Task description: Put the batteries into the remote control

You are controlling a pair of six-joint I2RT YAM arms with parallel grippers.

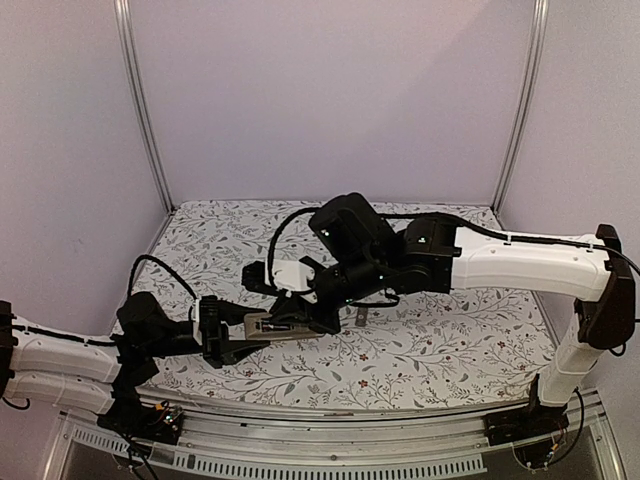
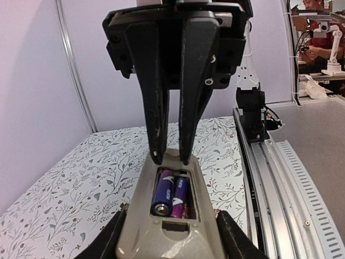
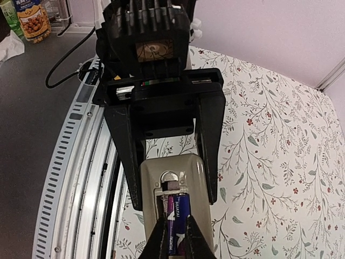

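Observation:
My left gripper is shut on the sides of the beige remote control at one end, holding it above the table. Its open bay faces up. Two blue-and-purple batteries lie side by side in it: one battery sits a little higher at the end near my left gripper than the other battery. Over the far end of the bay, my right gripper points down, partly open. Nothing shows between its fingers. They hide part of the batteries in the right wrist view.
A small grey piece lies on the flower-patterned table, right of the remote and partly behind the right arm. Metal rails run along the front edge. Much of the table is bare.

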